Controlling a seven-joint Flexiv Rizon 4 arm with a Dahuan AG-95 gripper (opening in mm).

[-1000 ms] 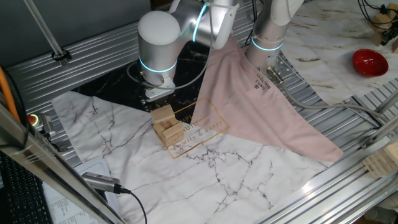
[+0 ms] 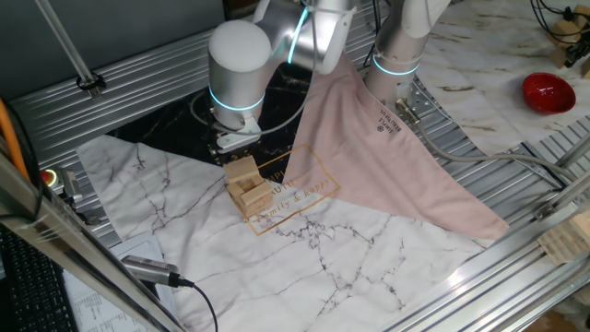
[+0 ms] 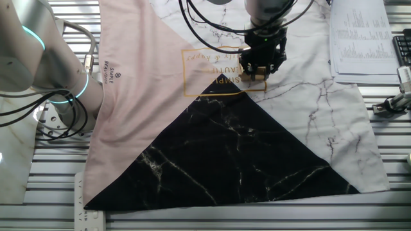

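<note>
Small pale wooden blocks (image 2: 247,189) form a low group on the patterned cloth (image 2: 350,267), by the gold-lettered frame, with one flat piece leaning up at the back. In exterior view 2 only a strip of the wood (image 3: 260,77) shows past the black fingers. My gripper (image 3: 262,72) points down right at the blocks. Whether its fingers touch or hold any wood cannot be made out. From exterior view 1 the dark fingers are lost against the black part of the cloth, below the white wrist.
A red bowl (image 2: 548,93) stands far off at the right. At the left lie a keyboard (image 2: 32,286) and a silver device (image 2: 150,270) with a cable. The cloth's white and pink areas are otherwise clear. Loose black cables (image 3: 225,29) hang around the wrist.
The arm's wrist has shifted only very slightly to the right in exterior view 1. The wooden blocks and the cloth look unmoved.
</note>
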